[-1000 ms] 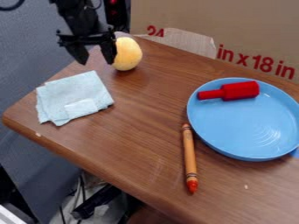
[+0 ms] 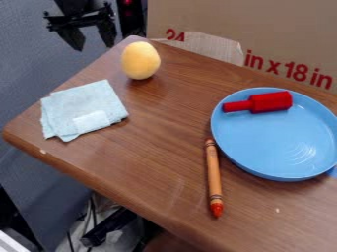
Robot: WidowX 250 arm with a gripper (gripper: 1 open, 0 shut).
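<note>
The black gripper [image 2: 90, 37] hangs at the upper left, above and left of the table's back edge, its fingers apart with nothing visible between them. A yellow egg-shaped object [image 2: 141, 60] stands near the back of the wooden table, to the gripper's right. A folded light blue cloth [image 2: 83, 109] lies at the table's left side. On the right is a blue plate [image 2: 277, 148] holding a red cylinder with a handle [image 2: 269, 101]. An orange crayon [image 2: 214, 179] lies beside the plate.
A cardboard box [image 2: 251, 37] stands behind the table [image 2: 145, 170]. The middle and front left of the tabletop are clear. Dark cables and gear show below the table's left edge.
The gripper has moved left and up, away from the yellow object. The objects on the table look unchanged.
</note>
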